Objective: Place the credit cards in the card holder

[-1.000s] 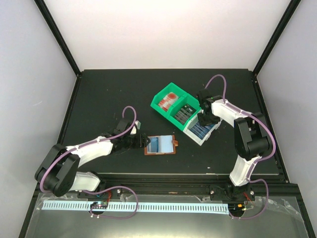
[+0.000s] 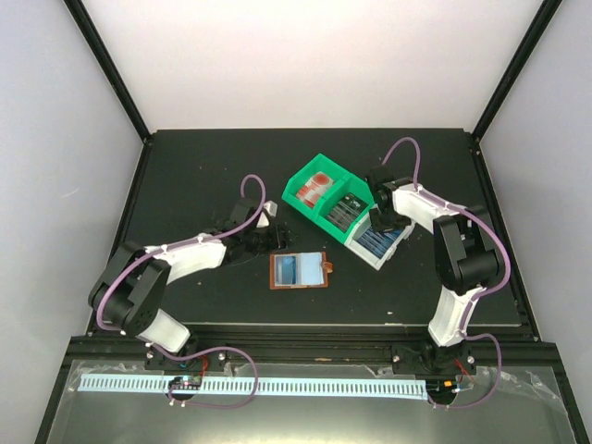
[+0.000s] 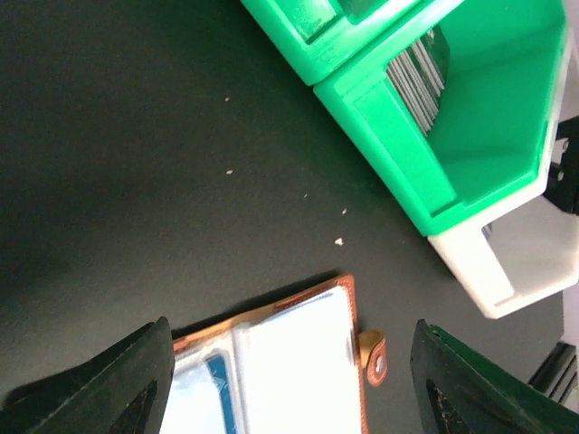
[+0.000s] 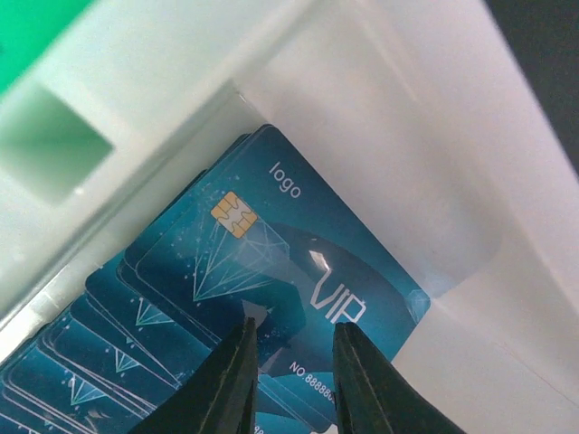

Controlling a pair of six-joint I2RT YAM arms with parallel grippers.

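Blue credit cards (image 4: 262, 244) with gold chips lie overlapped in the white compartment (image 2: 377, 263). Over them in the right wrist view is my right gripper, open, its two dark fingertips apart, the top card showing through the gap. Whether the tips touch the card, I cannot tell. The brown card holder (image 2: 325, 281) lies spread open on the table, with a blue card (image 2: 287, 269) in its left side and a pale panel on its right. My left gripper stands open above the holder's far edge, nothing between its fingers.
A green box (image 2: 289, 193) joins the white compartment, with reddish cards (image 2: 314, 189) and dark cards (image 2: 348, 211) in its compartments. The compartment walls stand close around my right gripper. Bare black table (image 2: 213, 166) lies to the left.
My left gripper has moved right and away from the front edge, toward the green box. The right arm has barely shifted over the blue cards. The holder stays in place.
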